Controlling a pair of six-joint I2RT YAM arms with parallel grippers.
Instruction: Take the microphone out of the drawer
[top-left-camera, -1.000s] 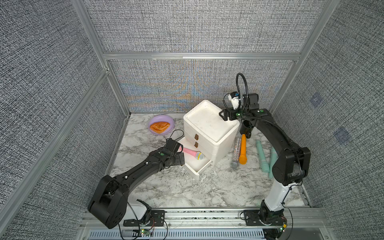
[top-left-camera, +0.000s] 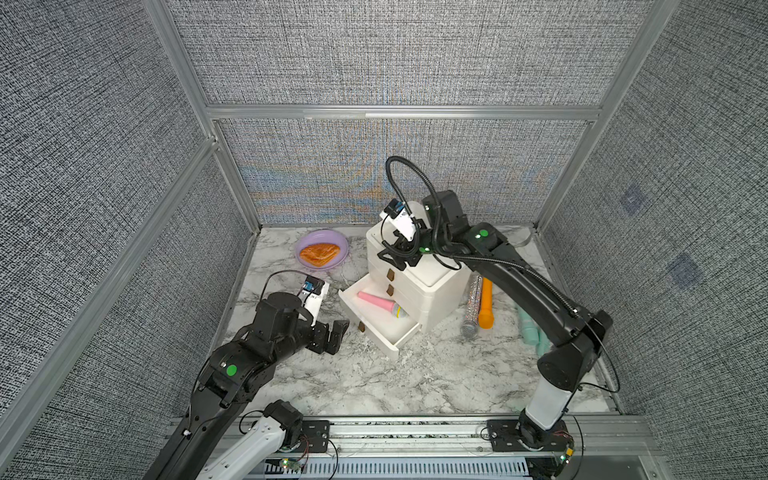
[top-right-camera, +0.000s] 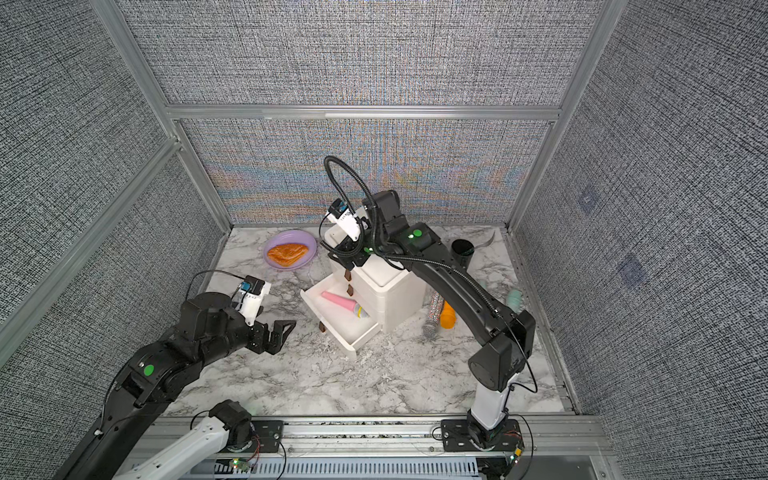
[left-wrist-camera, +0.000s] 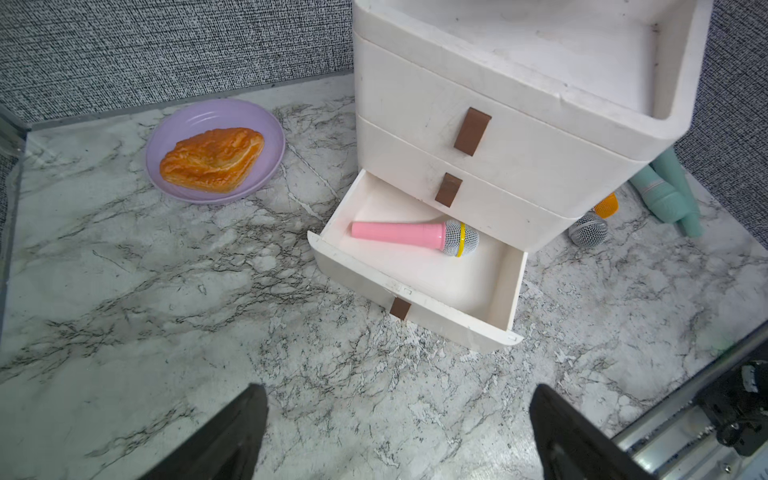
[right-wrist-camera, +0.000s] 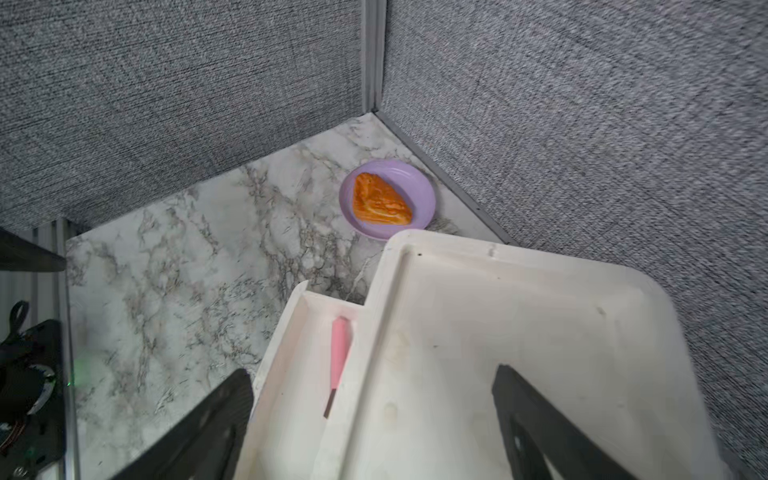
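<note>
The pink microphone (left-wrist-camera: 397, 233), with a grey mesh head and yellow ring, lies in the pulled-out bottom drawer (left-wrist-camera: 360, 276) of the white cabinet (left-wrist-camera: 448, 88). Left of the drawer and apart from it, my left gripper (top-left-camera: 329, 337) is open and empty; its two blurred fingers (left-wrist-camera: 228, 432) stand wide apart in the left wrist view. Over the cabinet's top tray hangs my right gripper (top-left-camera: 393, 257), fingers parted, nothing between them. From the right wrist view only the microphone's pink handle (right-wrist-camera: 339, 352) shows, the cabinet's rim hiding the rest.
A purple plate (top-left-camera: 342, 249) with a pastry (top-left-camera: 319, 255) sits at the back left. Right of the cabinet lie an orange microphone (top-left-camera: 485, 304), a glittery one (top-left-camera: 472, 312) and teal ones (top-left-camera: 528, 328). The marble table in front of the drawer is clear.
My left gripper has drawn back leftward from the drawer front, and its arm has swung. My right gripper has moved left from the cabinet's right side to above its top. Drawer and microphone stay put.
</note>
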